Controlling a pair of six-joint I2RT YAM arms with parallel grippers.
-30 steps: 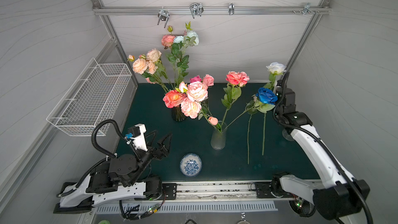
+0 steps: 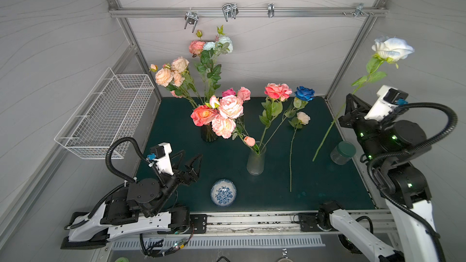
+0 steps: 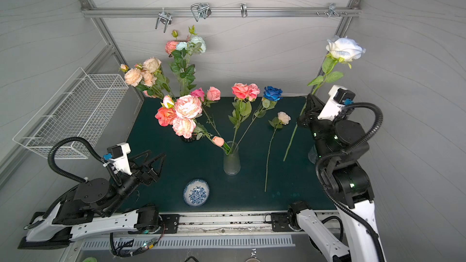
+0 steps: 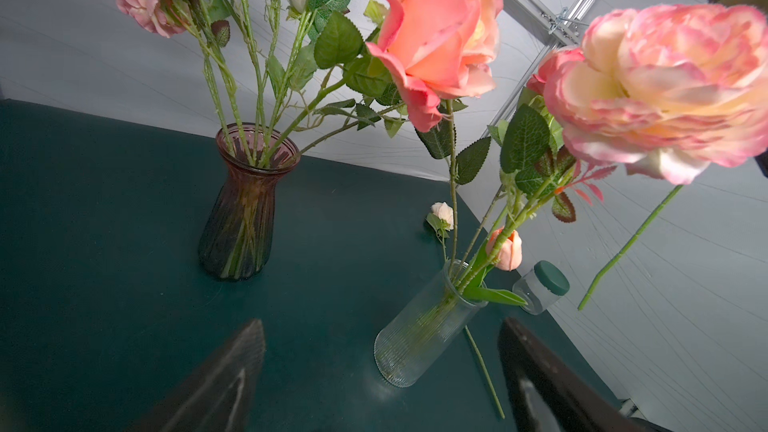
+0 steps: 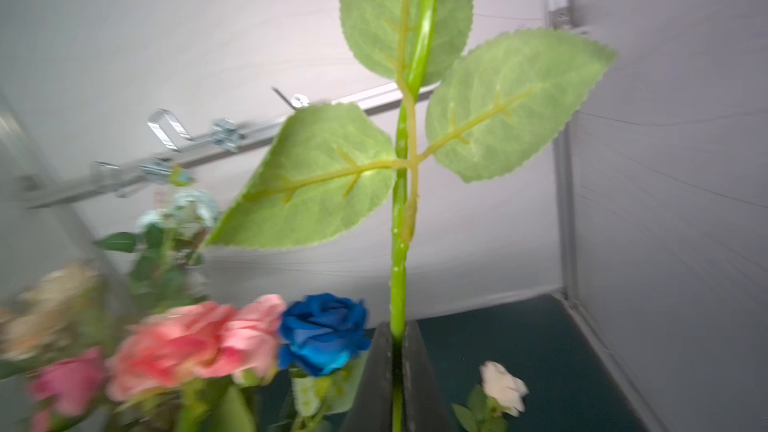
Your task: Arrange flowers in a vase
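At the right, my right gripper [image 2: 347,114] is shut on the green stem of a white rose [image 2: 391,48], held upright above the table; leaves fill much of the right wrist view. A clear vase [image 2: 255,166] holds pink roses and a blue rose [image 2: 304,92]. Behind it, a dark purple vase [image 4: 236,240] holds further flowers. A small pale rose [image 2: 303,118] with a long stem lies on the table right of the clear vase. My left gripper [image 2: 191,164] stands open at the front left, empty, left of the clear vase.
A blue-patterned dish [image 2: 223,192] lies at the front middle. A green-lidded jar [image 2: 342,152] stands at the right edge, below the right arm. A wire basket [image 2: 104,116] hangs on the left wall. The table is clear around the dish.
My right gripper has risen and moved right and toward the front with the white rose. The blue rose has sprung upward. The left arm is almost still.
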